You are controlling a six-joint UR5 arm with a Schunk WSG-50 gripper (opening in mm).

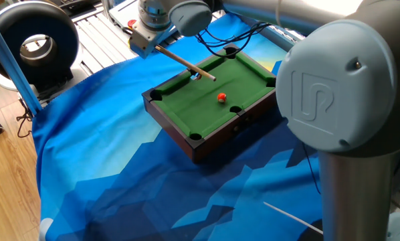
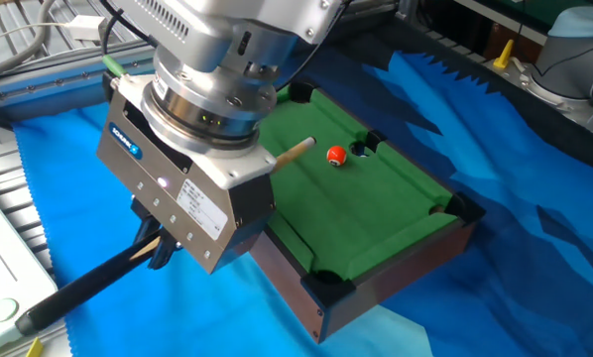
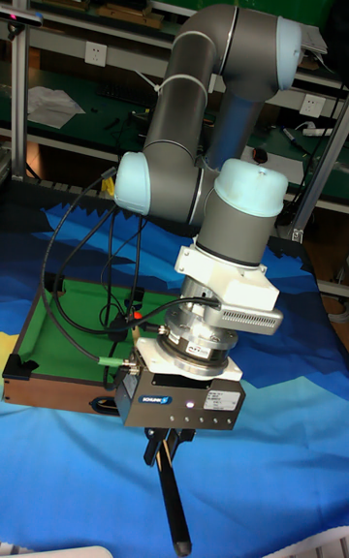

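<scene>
A small pool table [image 1: 168,124] with green felt and dark pockets stands on the blue cloth. One orange-red ball [image 1: 221,98] rests on the felt, near a side pocket [image 2: 367,143]. My gripper [image 2: 156,246] is shut on a cue stick [image 2: 88,282], gripping it near its black handle. The cue's light wooden shaft [image 1: 186,65] reaches out over the felt, its tip close to the ball but apart from it. In the third view the handle hangs below the fingers [image 3: 152,447], and the gripper body covers most of the shaft.
Blue patterned cloth [image 1: 86,154] leaves free room around the pool table. Loose black cables [image 1: 237,37] hang from the arm over its far side. A thin white rod [image 1: 290,215] lies near the arm's base. A black ring-shaped object [image 1: 36,47] stands at the left.
</scene>
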